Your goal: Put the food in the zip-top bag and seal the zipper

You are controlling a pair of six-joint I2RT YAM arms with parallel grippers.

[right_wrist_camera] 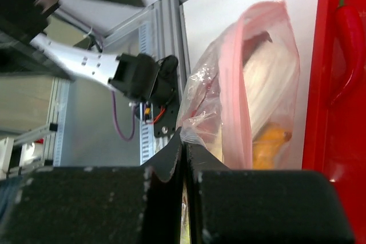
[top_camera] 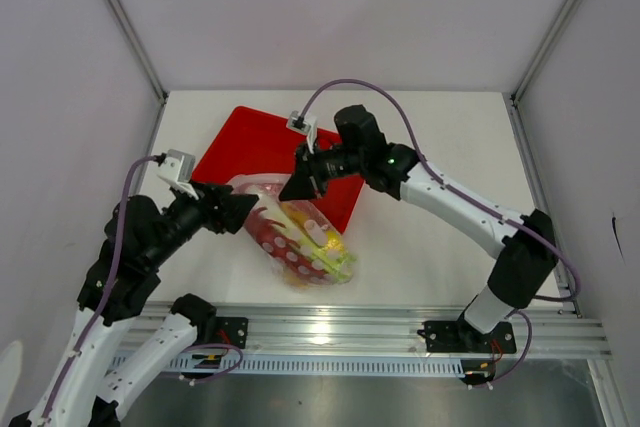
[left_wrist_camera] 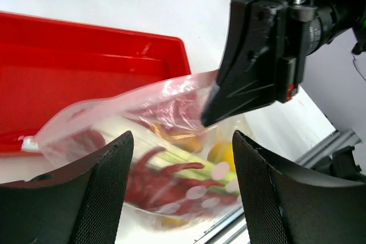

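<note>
The clear zip top bag (top_camera: 300,247) with a pink zipper strip (right_wrist_camera: 234,101) holds food: dark red and yellow items, pale long pieces, orange shapes. My right gripper (top_camera: 292,189) is shut at the bag's top edge, the plastic pinched at its tips; in the left wrist view it hangs over the bag. My left gripper is open, its fingers either side of the lower view, with the bag beyond them and nothing visibly held.
A red bin (top_camera: 245,142) lies behind the bag, with a red chili (right_wrist_camera: 349,44) in it. The white table (top_camera: 440,127) is clear at the right. The metal rail (top_camera: 320,319) runs along the front edge.
</note>
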